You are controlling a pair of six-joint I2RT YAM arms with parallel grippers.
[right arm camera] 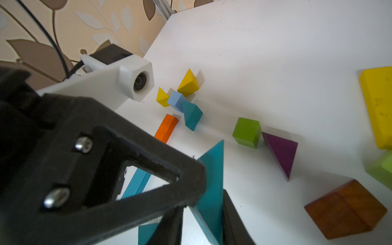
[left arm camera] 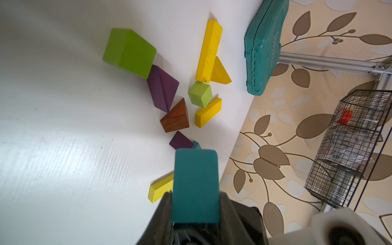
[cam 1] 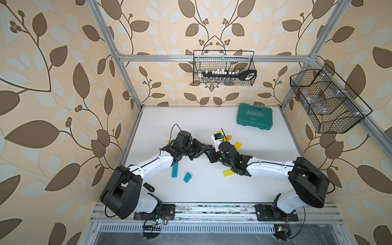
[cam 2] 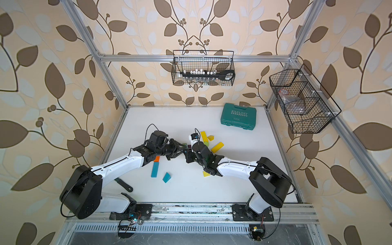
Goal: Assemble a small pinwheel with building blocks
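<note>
My two grippers meet above the middle of the table. The left gripper [cam 1: 200, 150] is shut on a teal block [left arm camera: 195, 183], which hangs over the tabletop. The right gripper [cam 1: 209, 152] is around that same teal piece [right arm camera: 213, 183], fingers part open; whether both touch it I cannot tell. Loose below lie a green cube [right arm camera: 246, 131], a purple triangle [right arm camera: 281, 151], a brown wooden triangle [right arm camera: 345, 207], yellow bars [left arm camera: 209, 49], a light-green cube [left arm camera: 200, 94], an orange bar [right arm camera: 165, 127] and several small blue, teal and yellow pieces.
A green case [cam 1: 254, 116] sits at the back right. Wire baskets [cam 1: 224, 69] hang on the back and right sides. A dark tool [cam 2: 124, 184] lies at the front left. The back left of the white table [cam 2: 171, 116] is clear.
</note>
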